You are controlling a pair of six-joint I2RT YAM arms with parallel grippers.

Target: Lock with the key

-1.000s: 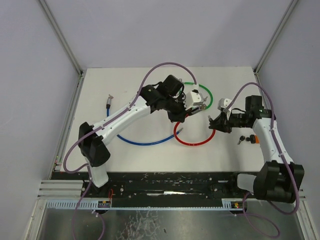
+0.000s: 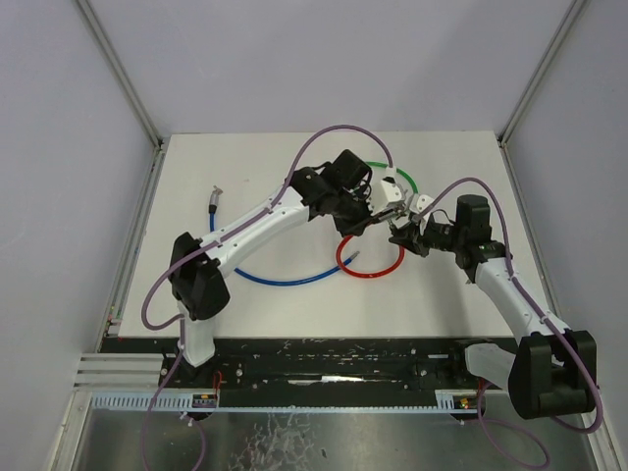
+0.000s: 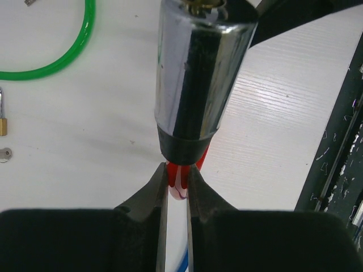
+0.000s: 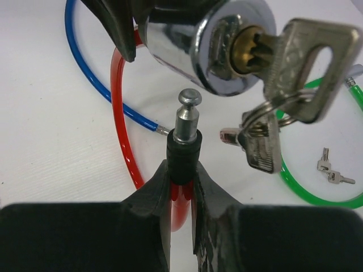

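Observation:
The red cable lock (image 2: 369, 276) hangs in a loop between my two grippers. In the left wrist view, my left gripper is shut on the red cable just below its silver lock cylinder (image 3: 190, 85). A key (image 4: 309, 71) sits in the cylinder's end, with a second key (image 4: 264, 141) dangling from its ring. My right gripper is shut on the cable's other end, below the black collar. The metal pin (image 4: 186, 122) there sticks up bare, outside the cylinder and close to it in the right wrist view.
A green cable (image 3: 71, 54) lies at the back, with loose keys (image 4: 336, 173) near it. A blue cable (image 2: 285, 283) curves across the middle left. One small padlock (image 3: 3, 126) lies on the table. The front of the white table is clear.
My right gripper has come left with the pin end, close to the left gripper, narrowing the red loop. The left gripper has shifted slightly right.

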